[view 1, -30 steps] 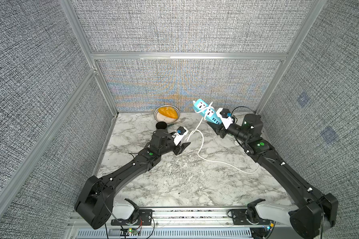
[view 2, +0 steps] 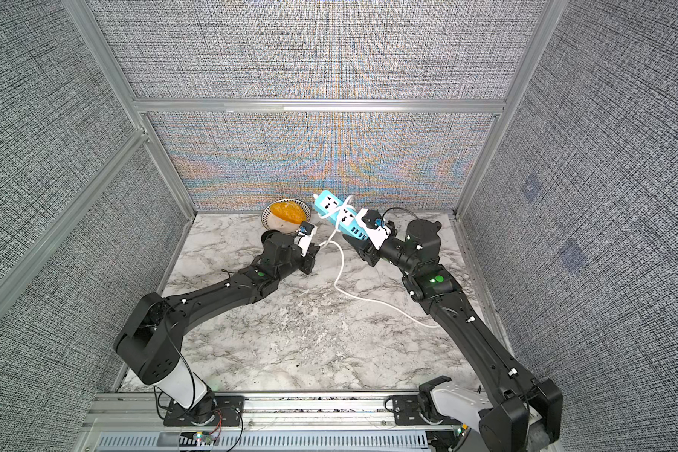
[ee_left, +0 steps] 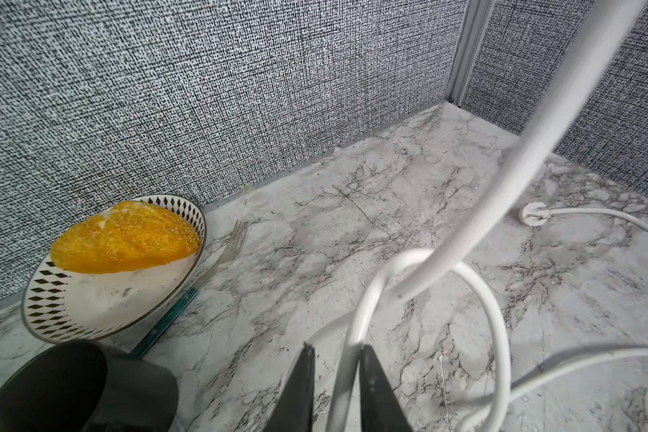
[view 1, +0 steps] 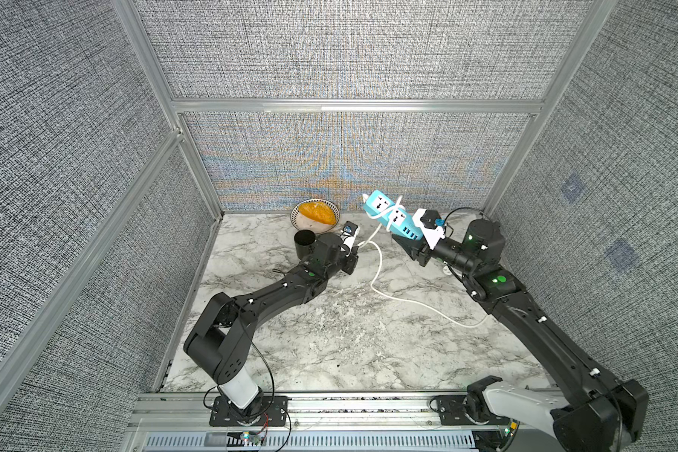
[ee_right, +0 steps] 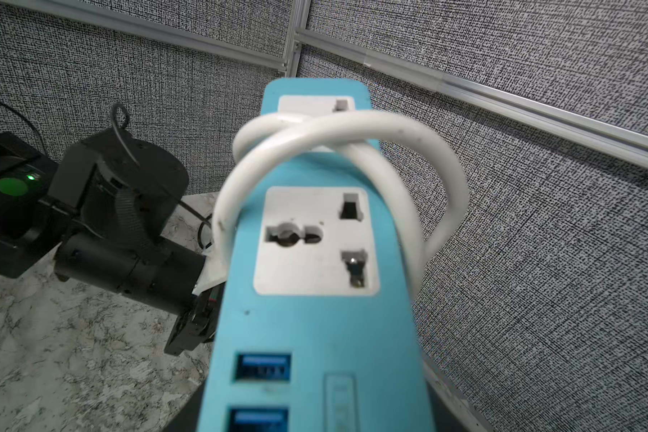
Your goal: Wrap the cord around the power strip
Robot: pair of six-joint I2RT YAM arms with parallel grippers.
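The light-blue power strip (view 1: 388,211) is held raised and tilted at the back right, with my right gripper (view 1: 415,230) shut on its USB end. White cord (ee_right: 345,129) crosses over itself on the strip's socket face and loops round its sides. From there it comes down to my left gripper, whose fingers stand a narrow gap apart with the cord (ee_left: 349,378) between them; a sliver of space shows beside it. Another loop of cord (ee_left: 498,345) hangs beyond the fingers. The plug (ee_left: 534,214) lies on the table to the right.
A dark mug (ee_left: 79,392) stands close left of my left gripper. Behind it are a patterned bowl (ee_left: 50,309) with bread (ee_left: 126,237) and a fork (ee_left: 226,252). The front middle of the marbled table (view 1: 354,346) is clear.
My left gripper has moved back and a little right, nearer the power strip. Its fingers stand closer together than a second ago. The strip has shifted only slightly.
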